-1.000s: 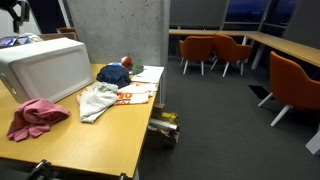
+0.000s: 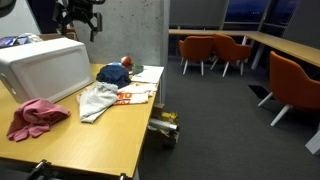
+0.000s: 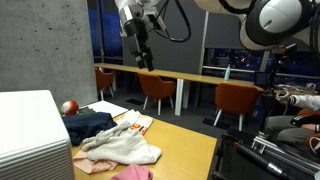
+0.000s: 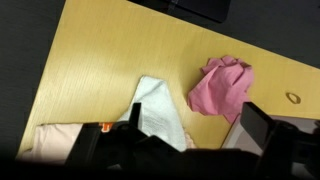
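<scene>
My gripper (image 2: 79,33) hangs high above the table (image 2: 110,150), apart from all the cloths. In the wrist view its fingers (image 4: 256,122) stand wide apart, with nothing held; it is open. A pink cloth (image 2: 38,115) lies crumpled at the near left of the table in exterior view 1. Beside it is a white cloth (image 2: 98,101), which in the wrist view appears below the open fingers. Farther back are a dark blue cloth (image 2: 114,74) and a light cloth with orange print (image 2: 134,95).
A white box-like appliance (image 2: 45,68) takes up the table's left side. A red round object (image 3: 69,107) sits behind the dark cloth. Bare wood (image 3: 190,150) shows along the table's right side. Orange chairs (image 2: 294,82) stand away from it.
In exterior view 1 my gripper has moved from the far left edge to the right, above the appliance. The cloths have not moved.
</scene>
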